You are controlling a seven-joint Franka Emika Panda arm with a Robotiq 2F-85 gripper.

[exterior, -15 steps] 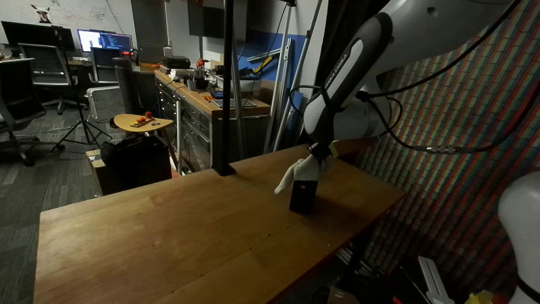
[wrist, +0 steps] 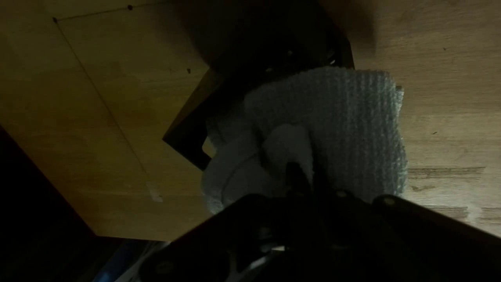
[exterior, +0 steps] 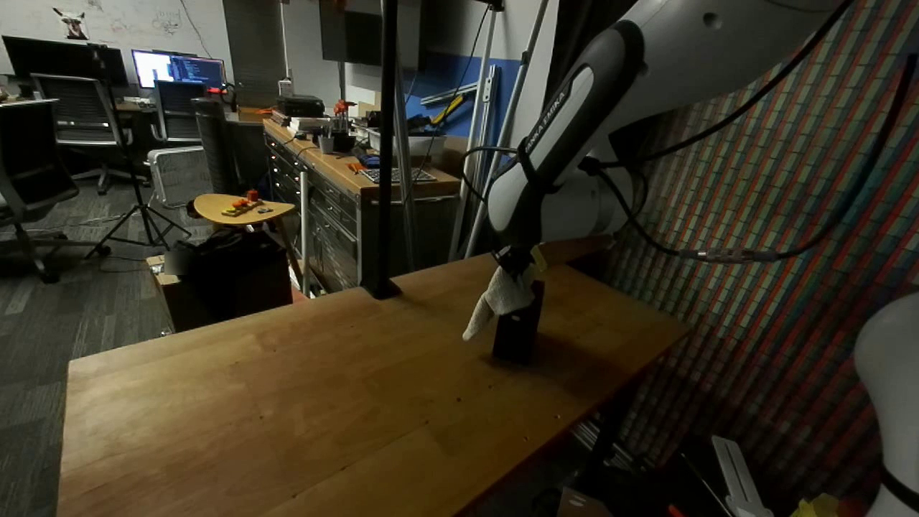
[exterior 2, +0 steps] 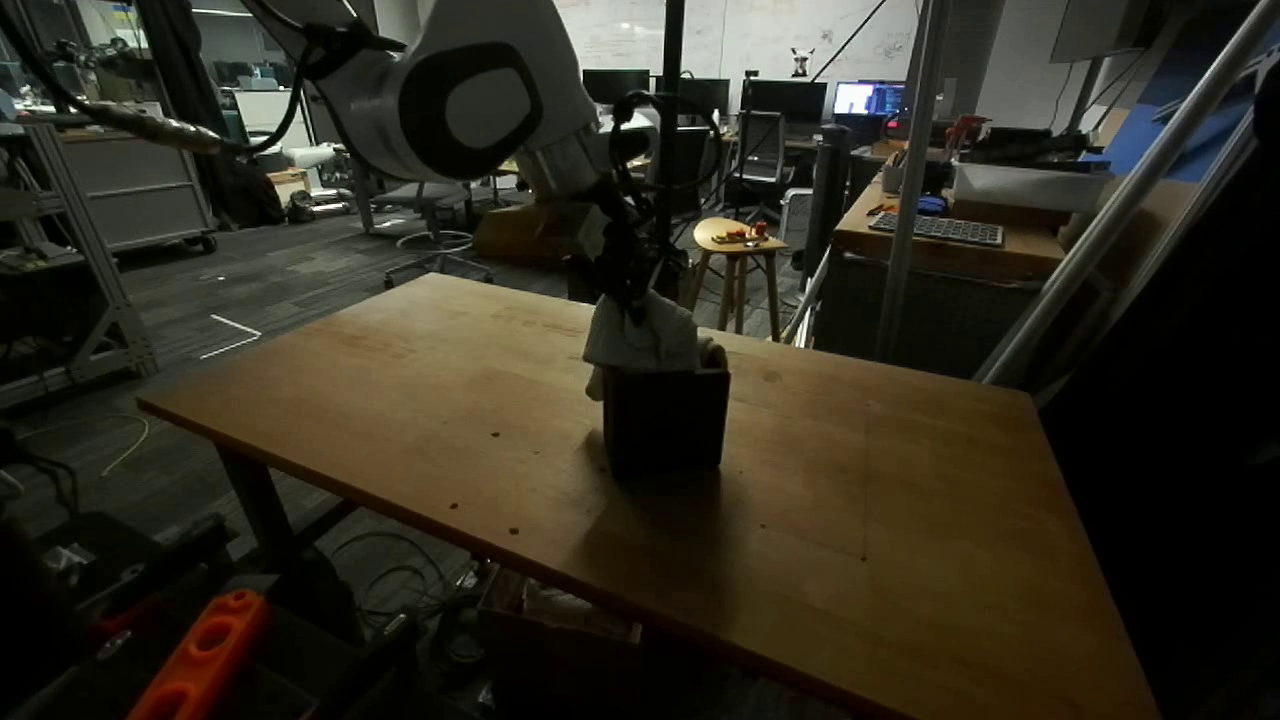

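A pale ribbed cloth (exterior: 508, 292) is bunched at my gripper (exterior: 515, 261), which is shut on it. In exterior view 1 one end of the cloth droops to the left of a dark, open-topped box (exterior: 517, 334) on the table. Exterior view 2 has the cloth (exterior 2: 642, 336) at the top of the box (exterior 2: 667, 420), with a bit hanging past one side. From the wrist, folds of cloth (wrist: 328, 122) cover much of the box opening, and part of the box rim (wrist: 185, 152) shows beside them. Darkness hides most of my fingers and the box's inside.
The wooden table (exterior: 301, 396) is bare around the box. A black post (exterior: 388, 172) rises at its far edge. Behind stand a small stool (exterior: 243, 208) with colourful items on it and a cluttered workbench (exterior: 362, 172).
My gripper has moved left in exterior view 1, carrying the cloth along. The cloth now hangs more over the box's left side. The box has stayed put, and the view is about as bright.
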